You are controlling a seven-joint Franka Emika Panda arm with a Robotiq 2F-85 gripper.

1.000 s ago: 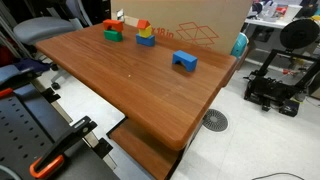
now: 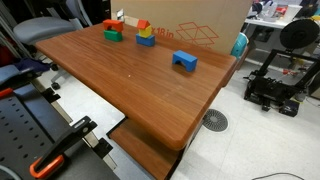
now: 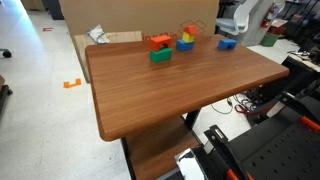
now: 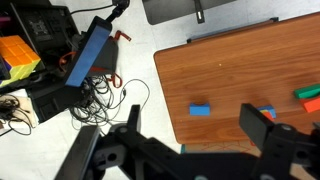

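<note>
On the wooden table stands a lone blue arch block (image 2: 185, 61), apart from the others. Farther along is a stack (image 2: 145, 34): a blue block at the bottom, yellow above it, and an orange-red piece on top. A red block (image 3: 160, 43) rests on a green block (image 3: 161, 55) near the table's far side. In the wrist view, seen from above, the lone blue block (image 4: 200, 110) lies in the gap of my gripper, well below it. Its two dark fingers are wide apart, holding nothing.
A cardboard panel (image 2: 180, 20) stands along the table's back edge. The near part of the tabletop (image 3: 140, 100) is bare. Cables and a dark case (image 4: 82, 60) lie on the floor beside the table.
</note>
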